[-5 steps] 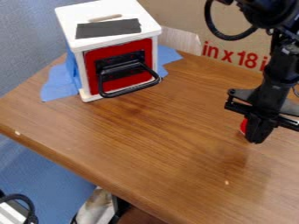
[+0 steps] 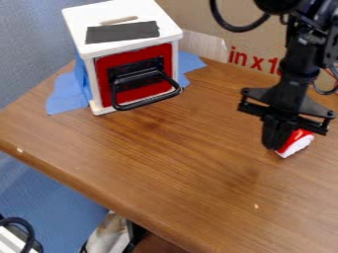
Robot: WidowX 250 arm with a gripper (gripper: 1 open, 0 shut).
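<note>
The black gripper reaches down from the upper right to the right side of the wooden table. Its tip is at a red and white object lying on the table, partly hidden behind it. I cannot tell whether the fingers are open or shut, or whether they hold the object.
A white toy oven with a red front and black handle stands on a blue cloth at the back left. A cardboard box is behind the arm. The middle and front of the table are clear.
The gripper has moved a little left and toward the back. More of the red and white object now shows to its right.
</note>
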